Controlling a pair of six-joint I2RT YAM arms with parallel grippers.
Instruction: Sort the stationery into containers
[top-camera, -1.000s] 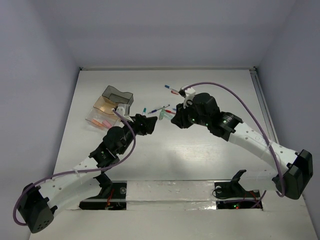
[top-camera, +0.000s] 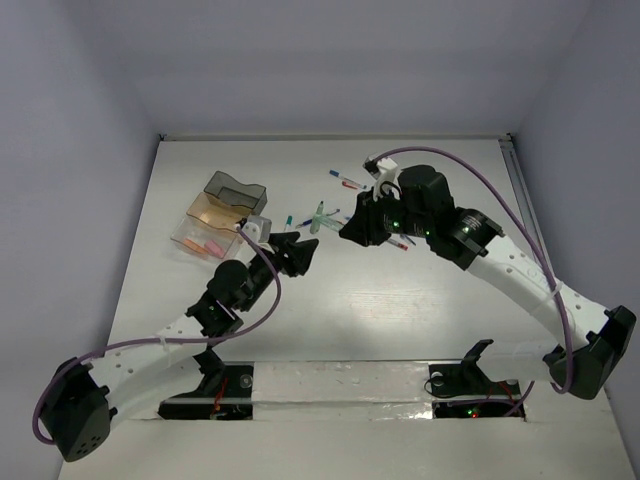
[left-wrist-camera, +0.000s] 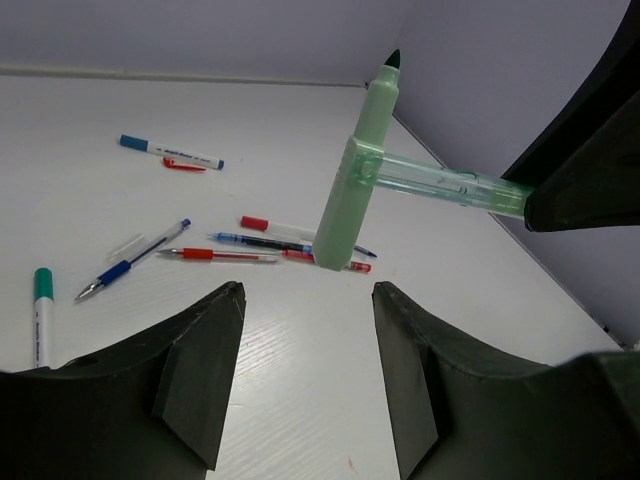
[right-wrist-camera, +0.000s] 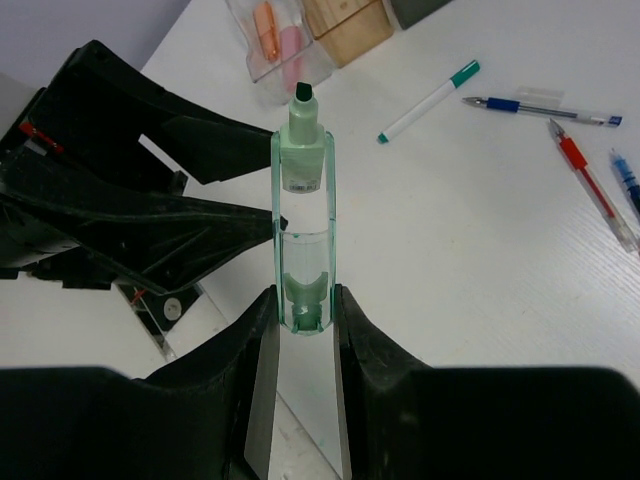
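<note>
My right gripper is shut on a pale green, black-tipped highlighter (left-wrist-camera: 345, 205). Its clear, narrow part runs from the right fingers (left-wrist-camera: 580, 185) to the thicker green body, held above the table. In the left wrist view, that body stands tilted, tip up, beyond my left gripper, whose fingers are apart and empty. The right wrist view shows the left fingers (right-wrist-camera: 225, 150) close beside the highlighter; contact cannot be judged. A clear bin (top-camera: 188, 240), a tan bin (top-camera: 212, 212) and a dark bin (top-camera: 236, 190) stand at the left.
Loose on the table lie a green-capped marker (right-wrist-camera: 430, 102), a blue pen (right-wrist-camera: 540, 108), a red pen (right-wrist-camera: 592, 182), a blue-capped marker (left-wrist-camera: 170, 151) and several others. Orange and pink highlighters (right-wrist-camera: 291, 55) rest in the clear bin. The table's front middle is bare.
The right gripper has shifted slightly and turned, bringing the highlighter's body up and left in the top view. My left gripper has drawn back slightly and to the right.
</note>
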